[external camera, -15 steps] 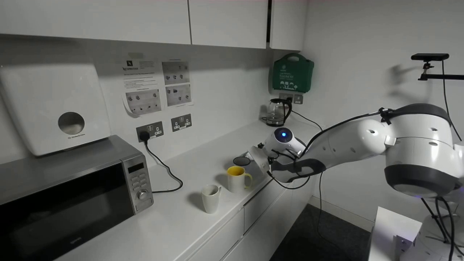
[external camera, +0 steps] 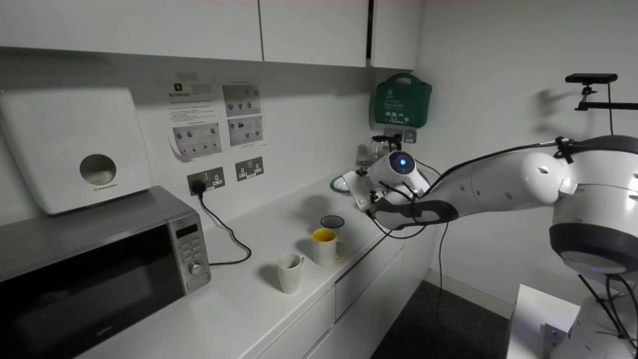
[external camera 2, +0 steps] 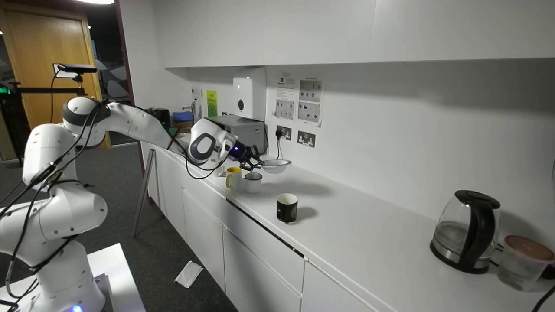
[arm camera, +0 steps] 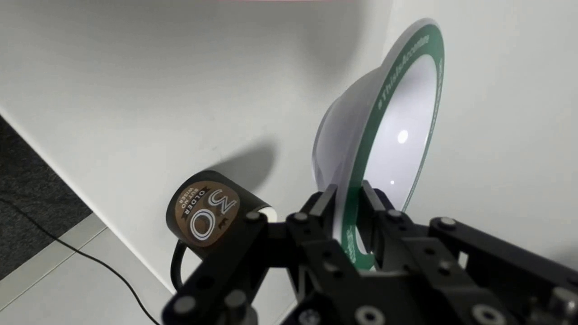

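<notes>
My gripper is shut on the rim of a white bowl (arm camera: 347, 124) with a green lettered band. In the wrist view the bowl is tipped on edge by the camera's angle, its inside facing right. Exterior view 2 has the bowl (external camera 2: 275, 167) raised over the counter near the wall, my gripper (external camera 2: 257, 164) at its left side. Only a sliver of the bowl (external camera: 339, 184) shows past the arm in exterior view 1. A black mug (arm camera: 208, 208) with a round brown print stands below the gripper, apart from the bowl.
A yellow-lined mug (external camera: 324, 248), a tall white mug (external camera: 289, 275) and a dark-rimmed white mug (external camera 2: 253, 183) stand along the counter. The kettle (external camera 2: 465, 231) and a lidded tub (external camera 2: 524, 262) occupy the far end. Between the black mug and kettle, the counter (external camera 2: 364, 223) is clear.
The arm has swung up and away toward the kettle end in exterior view 1, and now blocks part of the kettle. A piece of the bowl has come into sight there. The mugs have stayed put.
</notes>
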